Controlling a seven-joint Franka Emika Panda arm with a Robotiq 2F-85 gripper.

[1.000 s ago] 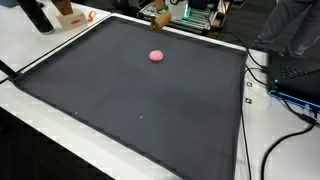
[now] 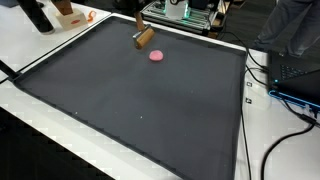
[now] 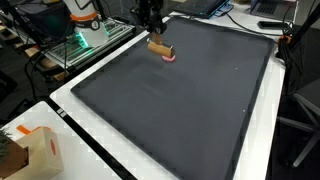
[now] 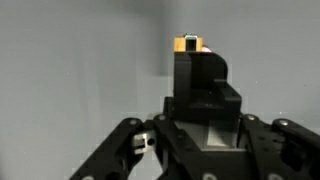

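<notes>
A light-brown wooden block (image 2: 145, 38) is in my gripper, near the far edge of the dark board in exterior view 1. My gripper (image 3: 154, 34) comes down on it from above and is shut on it. In the wrist view, an end of the block (image 4: 187, 44) sticks out past the black fingers (image 4: 200, 72). A round pink piece (image 2: 156, 56) lies on the board close by. Exterior view 2 has the pink piece (image 3: 168, 58) partly covered by the block; whether they touch is unclear.
The dark grey board (image 2: 140, 95) is otherwise bare, with wide free room. White table surface (image 2: 75, 128) borders it. Boxes (image 2: 70, 18) stand beyond its far left corner, and a laptop (image 2: 294, 80) with cables (image 2: 285, 135) is off to the right.
In exterior view 1 the block has moved left and down the picture, from near the board's far edge toward the pink piece, my gripper moving with it. The pink piece has stayed put.
</notes>
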